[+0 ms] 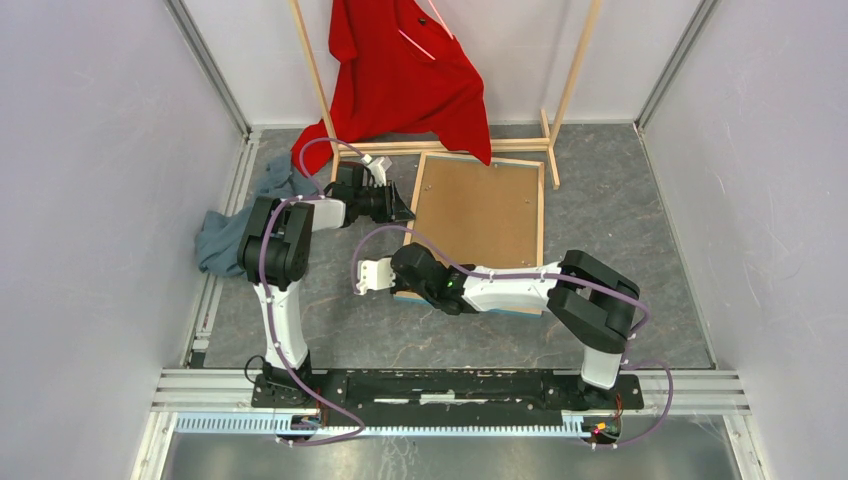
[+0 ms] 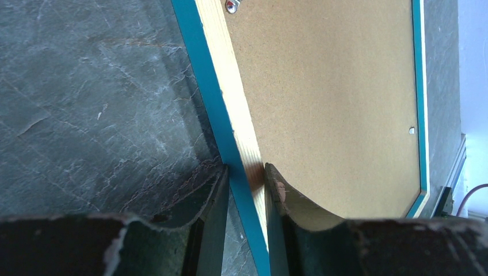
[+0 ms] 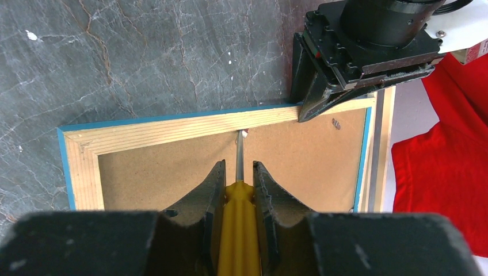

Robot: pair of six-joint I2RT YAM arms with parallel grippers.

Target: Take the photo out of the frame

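Note:
The picture frame lies back-up on the floor, brown backing board inside a blue-edged wooden rim. My left gripper straddles the left rim, its fingertips at either side of the wood. My right gripper is shut on a yellow-handled screwdriver, whose shaft reaches a small metal tab at the inner edge of that rim. Small fasteners dot the board's edges.
A red garment hangs on a wooden rack at the back, touching down near the frame. A blue cloth lies at the left. Bare floor shows at right.

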